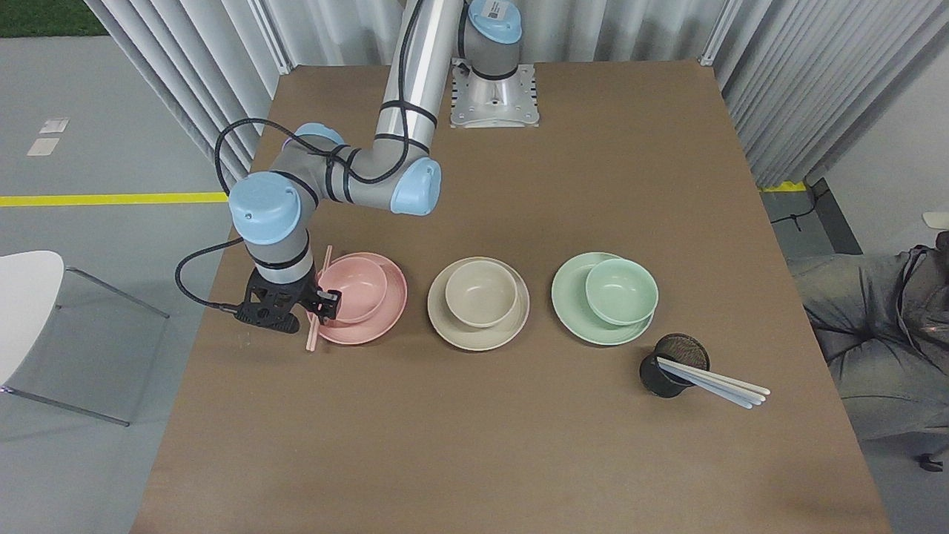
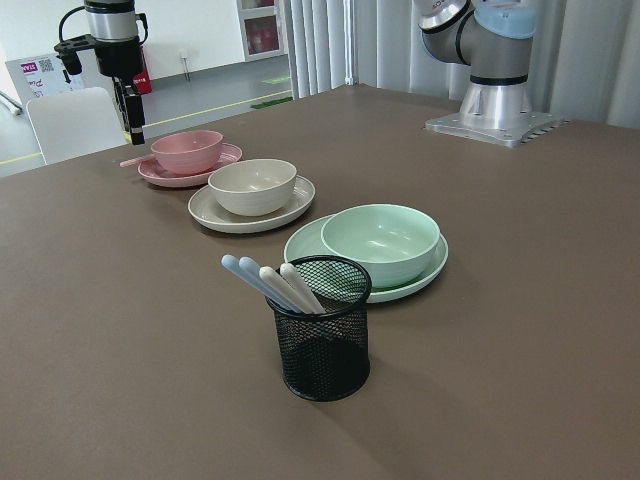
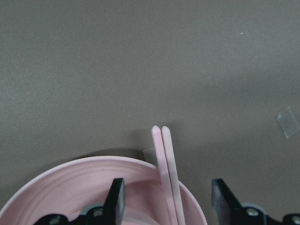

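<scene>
My gripper (image 1: 293,311) hangs over the pink bowl (image 1: 360,286) on its pink plate (image 1: 378,325), at the table's left. In the wrist view its two fingers stand open (image 3: 168,201), either side of a pair of pink chopsticks (image 3: 160,154) lying along the plate's side. A cream bowl (image 1: 480,292) on a cream plate (image 1: 463,334) is in the middle, a green bowl (image 1: 620,290) on a green plate (image 1: 574,298) to the right. A black mesh cup (image 2: 325,350) holds white and light-blue chopsticks (image 1: 712,380).
The brown table (image 1: 498,436) is clear at the front and behind the dishes. The robot's base (image 1: 494,107) is at the back. A person (image 1: 876,338) sits beyond the right edge, and a white chair (image 1: 27,302) stands at the left.
</scene>
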